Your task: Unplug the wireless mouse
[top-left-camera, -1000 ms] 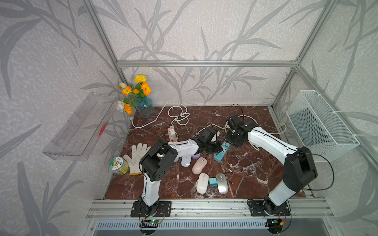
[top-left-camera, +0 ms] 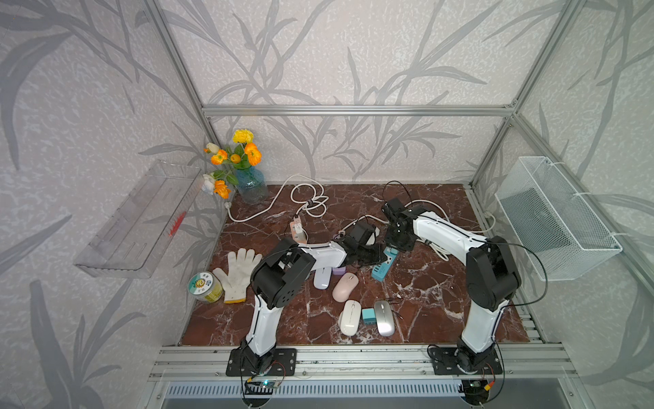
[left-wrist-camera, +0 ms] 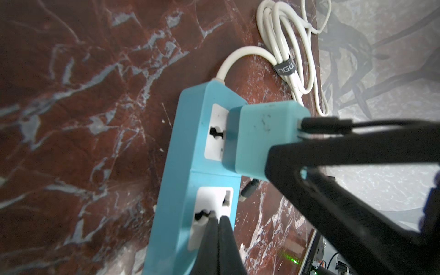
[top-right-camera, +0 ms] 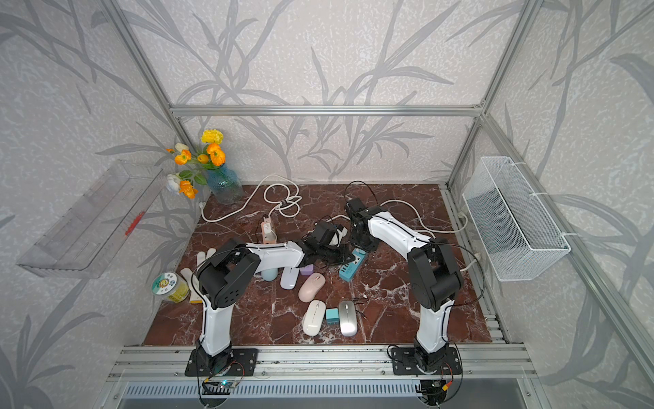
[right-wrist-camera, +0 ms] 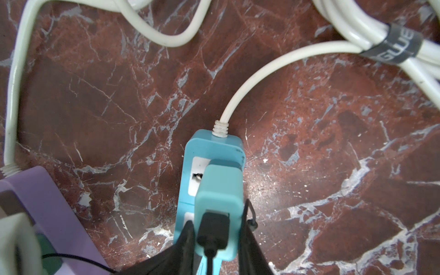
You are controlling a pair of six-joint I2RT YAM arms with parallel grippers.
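Observation:
A light-blue power strip (left-wrist-camera: 176, 183) lies mid-table with a cube adapter (right-wrist-camera: 219, 183) on its far end, a black cable plugged into the cube. My right gripper has its fingers either side of the cube; whether they grip it is unclear. My left gripper is shut at the strip's nearer socket plate, with nothing seen between its fingers. Several mice lie in front, among them a pink one (top-left-camera: 345, 286), a white one (top-left-camera: 351, 317) and a silver one (top-left-camera: 383, 317).
White cable coils (right-wrist-camera: 348, 18) lie behind the strip, and a purple strip (right-wrist-camera: 68, 220) is to its left. A flower vase (top-left-camera: 252, 184), glove (top-left-camera: 237, 276) and round tub (top-left-camera: 204, 286) occupy the left side. A wire basket (top-left-camera: 551, 225) hangs at right.
My right arm has moved left and inward over the blue strip over the last second. My left arm has shifted only slightly.

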